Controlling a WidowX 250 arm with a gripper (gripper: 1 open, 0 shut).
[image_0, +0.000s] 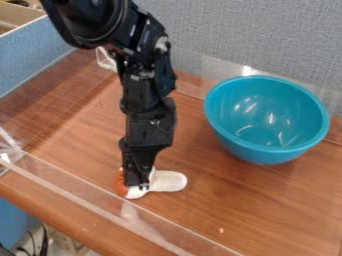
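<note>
The black robot arm reaches down from the upper left, its gripper low over the wooden table at the front left. Under and around the fingertips lies a white object with a rounded end to the right and an orange part at its left. The fingertips partly cover it; whether anything sits between them cannot be seen clearly. The gripper looks shut.
A teal bowl stands on the right of the table. A grey textured wall runs along the back, with clear edging along the front and back. Open wood lies to the right of the gripper and at the left.
</note>
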